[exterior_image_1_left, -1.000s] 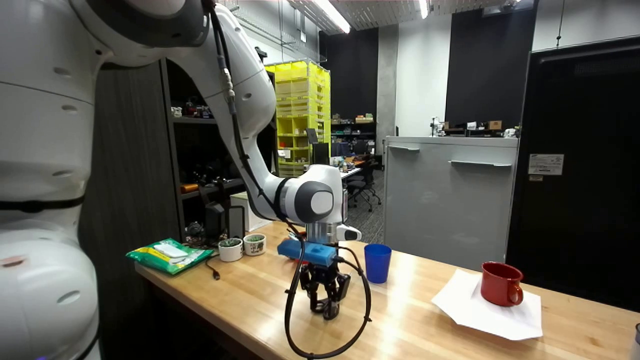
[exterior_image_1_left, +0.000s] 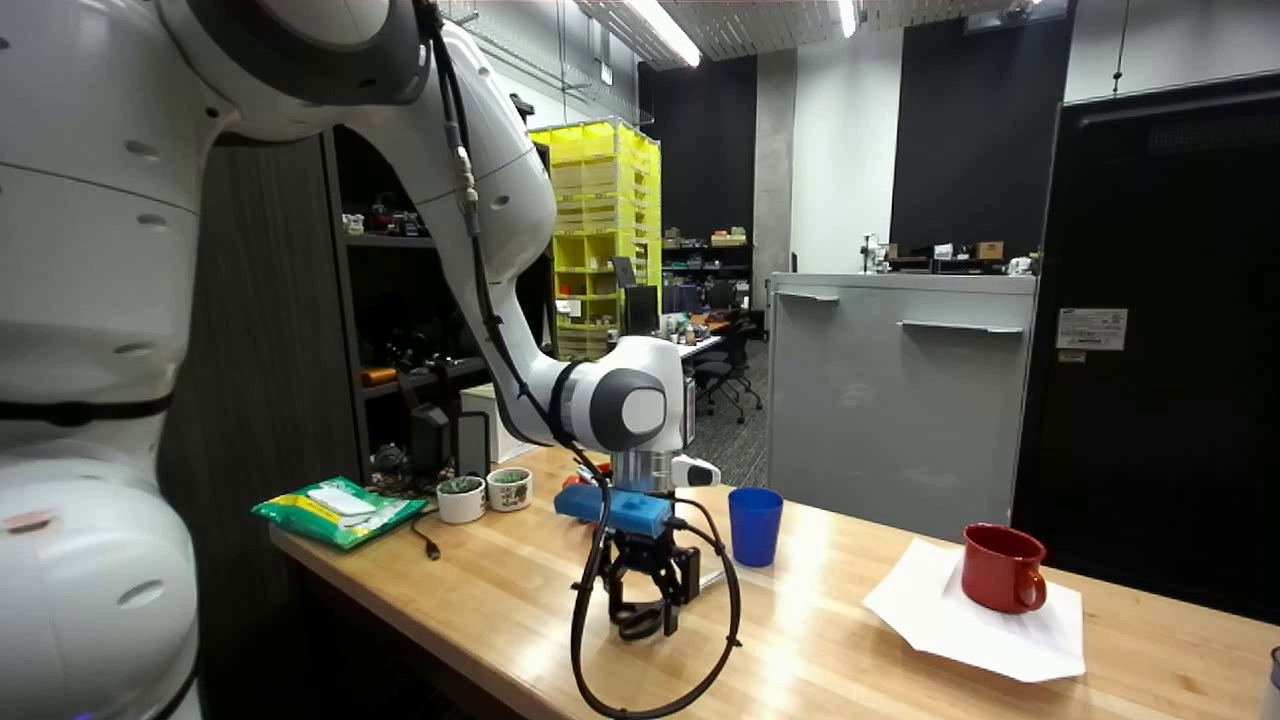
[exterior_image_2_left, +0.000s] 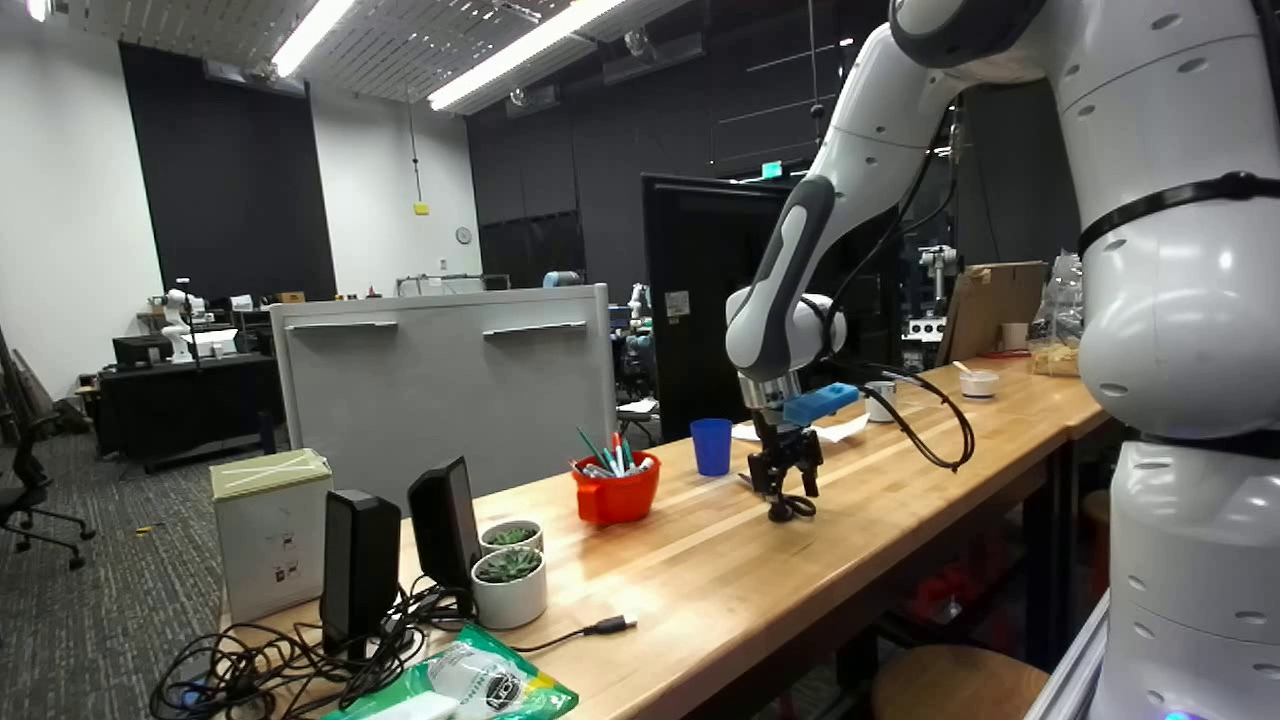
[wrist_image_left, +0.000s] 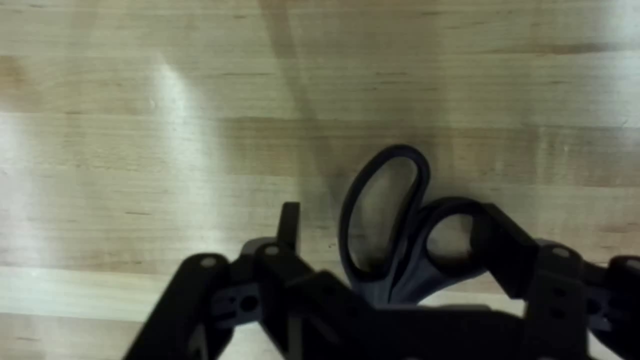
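Observation:
A pair of scissors with black handles (wrist_image_left: 420, 240) lies on the wooden table, its two loops showing in the wrist view. Its blades are hidden beneath the gripper there. My gripper stands open low over the handles, the left finger (wrist_image_left: 290, 225) clear of them. The right finger (wrist_image_left: 510, 246) overlaps the edge of the right-hand loop in this view; whether they touch, I cannot tell. In exterior view 1, the gripper (exterior_image_1_left: 649, 600) is down near the tabletop, close to the blue cup.
Behind the gripper stands a blue cup (exterior_image_1_left: 755, 527). A red mug (exterior_image_1_left: 1004, 569) sits on white paper (exterior_image_1_left: 918, 594) to the right. The red pen holder (exterior_image_2_left: 617, 492), potted succulents (exterior_image_2_left: 509, 588) and green packet (exterior_image_1_left: 342, 511) occupy the other end. Bare table lies between gripper and paper.
The gripper's fingers have spread apart from a narrower stance. The arm has hardly moved, and the scissor handles remain down by the fingertips.

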